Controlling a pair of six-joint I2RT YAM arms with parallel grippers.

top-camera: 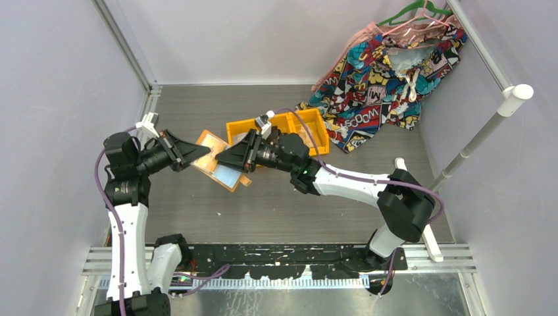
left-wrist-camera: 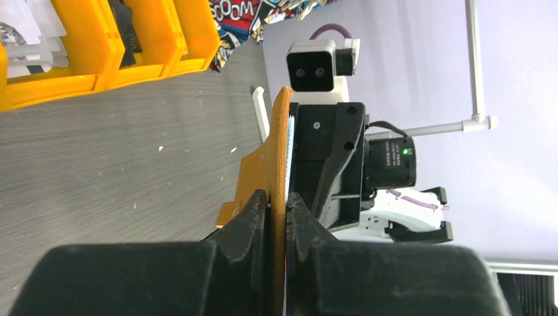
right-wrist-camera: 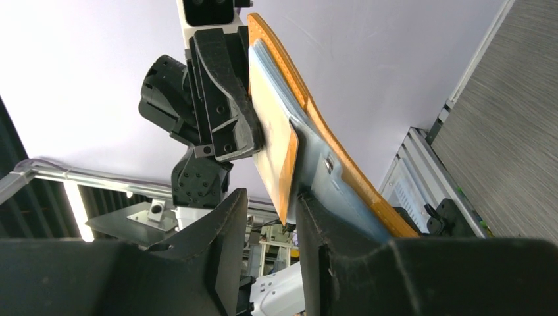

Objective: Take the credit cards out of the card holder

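Observation:
An open tan card holder (top-camera: 231, 181) with pale card sleeves hangs in mid-air between the arms. My left gripper is shut on its edge, seen edge-on in the left wrist view. My right gripper stands open against the sleeves, its fingertips at the lower end of a light card with an orange edge (right-wrist-camera: 276, 151), which lies on the translucent sleeves. In the top view the right gripper covers part of the holder.
Yellow bins (top-camera: 240, 126) with small items stand behind the holder. Patterned clothing (top-camera: 368, 99) on hangers is at the back right. The front floor (top-camera: 276, 217) is clear.

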